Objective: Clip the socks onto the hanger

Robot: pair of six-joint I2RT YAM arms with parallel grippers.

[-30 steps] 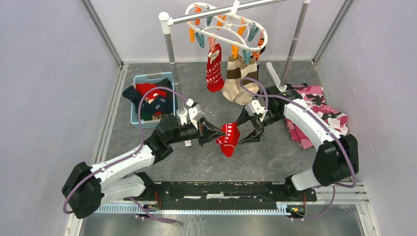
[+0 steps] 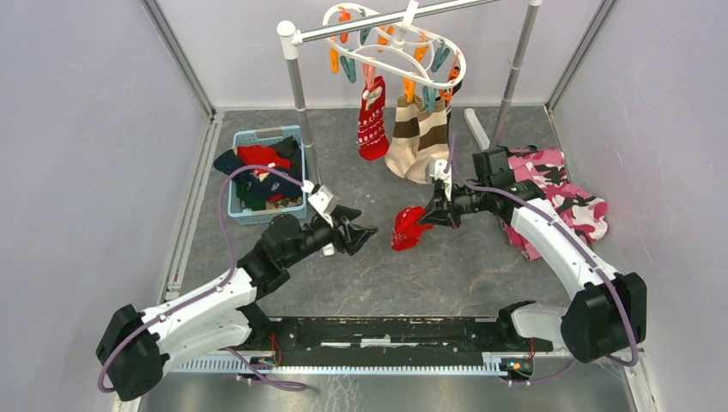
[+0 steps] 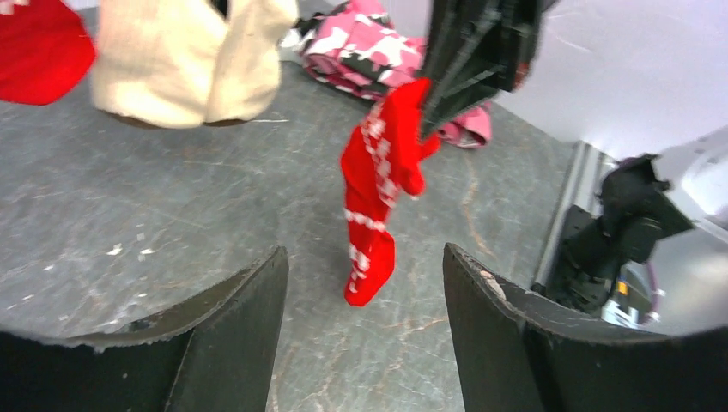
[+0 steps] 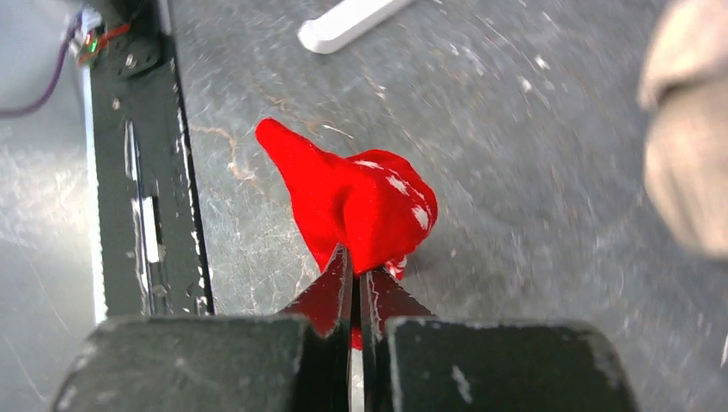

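A red sock with white marks (image 2: 409,228) hangs in the air from my right gripper (image 2: 442,221), which is shut on its cloth. Close up in the right wrist view, the bunched sock (image 4: 360,202) rises past the closed fingertips (image 4: 341,266). My left gripper (image 2: 365,236) stands open to the left of the sock, apart from it. In the left wrist view the sock (image 3: 371,197) shows beyond the wide gap between the fingers. From the white hanger (image 2: 342,47) hang a red patterned sock (image 2: 373,120) and brown-and-cream striped socks (image 2: 418,137), with orange and teal clips around.
A blue basket (image 2: 249,218) with more socks sits at the left behind my left arm. Pink camouflage cloth (image 2: 562,193) lies at the right. Metal posts (image 2: 299,94) hold up the hanger. The floor between my arms is clear.
My right gripper closed on the sock; my left gripper opened, let go of it and drew back left. The sock has moved toward the back and shifted slightly right with my right gripper.
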